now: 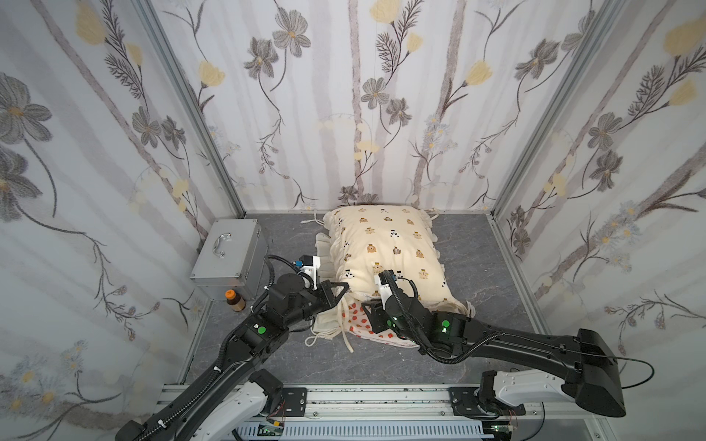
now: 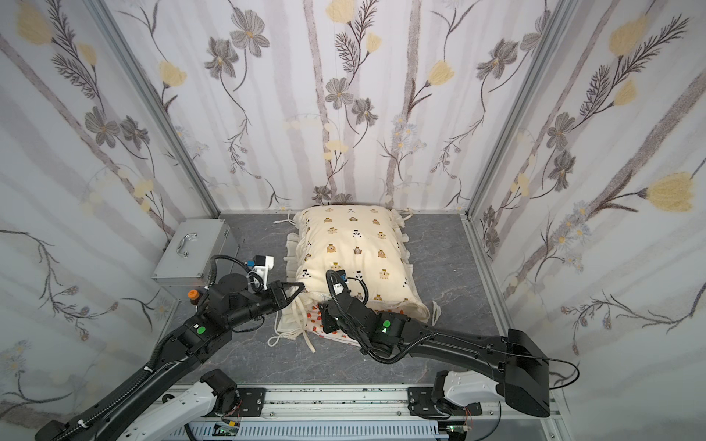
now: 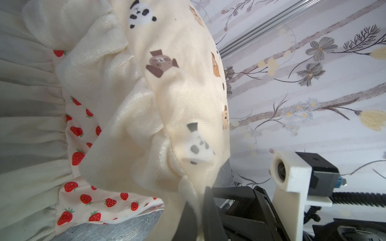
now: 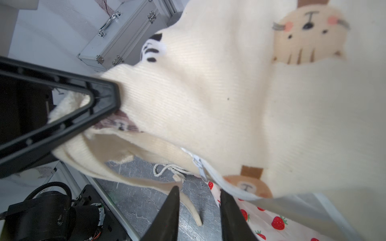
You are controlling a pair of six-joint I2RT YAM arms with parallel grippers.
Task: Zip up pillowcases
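Note:
A plump cream pillowcase (image 1: 389, 242) with animal prints lies on the floor, its near edge lifted and showing a strawberry-print underside (image 4: 277, 219). My left gripper is shut on the cream cloth at the near left corner; the right wrist view shows fabric passing through its fingers (image 4: 106, 96). Along the lifted edge runs a pale zipper, with a small light-blue zipper pull (image 4: 199, 165) hanging from it. My right gripper is part open just below and in front of the pull, with nothing visible between its fingers.
A silver case (image 1: 224, 250) and an orange-capped bottle (image 1: 234, 299) stand at the left. Loose ties (image 4: 168, 168) trail from the near left corner. Grey floor (image 1: 478, 250) is bare to the pillow's right.

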